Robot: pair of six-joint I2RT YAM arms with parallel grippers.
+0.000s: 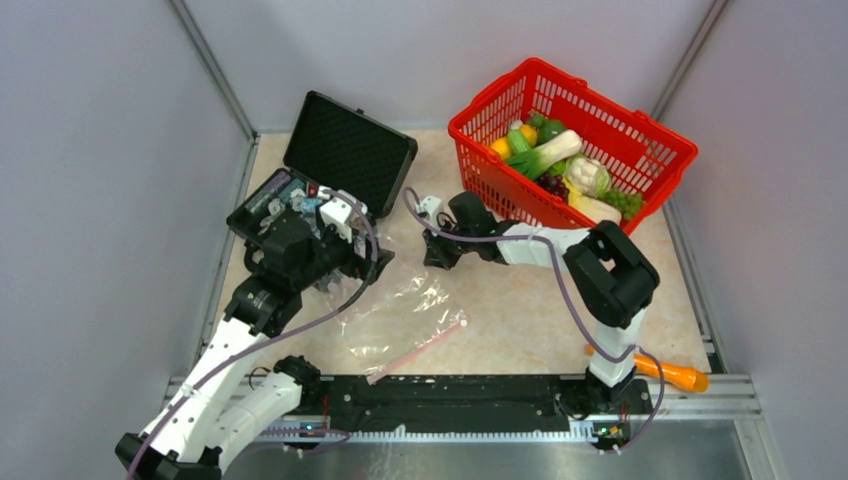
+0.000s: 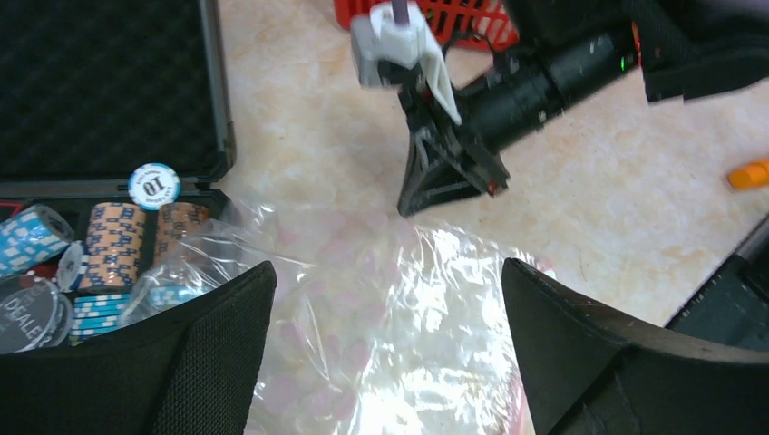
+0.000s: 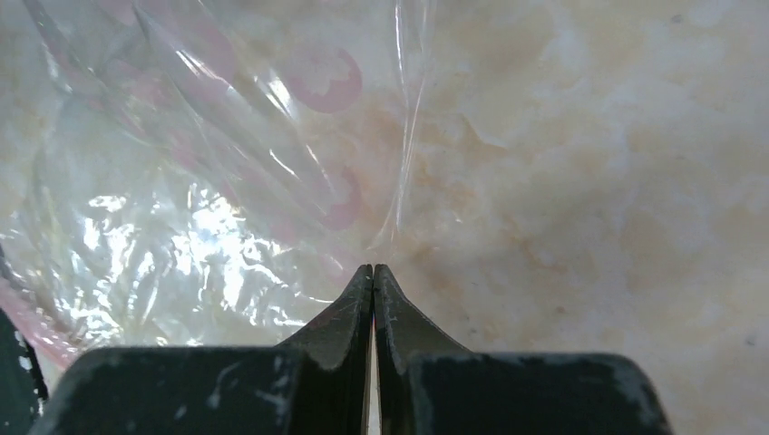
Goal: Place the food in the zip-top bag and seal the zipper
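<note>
A clear zip top bag [image 1: 405, 325] lies flat and empty on the table, its pink zipper strip [image 1: 425, 350] toward the front. Its far end reaches up to the open case. Above the bag's left side my left gripper stands open, nothing between its fingers. At the bag's far right edge is my right gripper, shut and pointing down. Film creases [image 3: 399, 195] run down to its fingertips; whether film is pinched there I cannot tell. The food, several vegetables and fruits with a leek [image 1: 555, 150] and cauliflower [image 1: 587, 176], sits in the red basket.
The red basket [image 1: 485, 185] stands at the back right, close behind my right arm. An open black case [image 1: 350, 150] with small items stands at the back left. An orange bottle-like object [image 1: 685, 377] lies at the front right. Right of the bag the table is clear.
</note>
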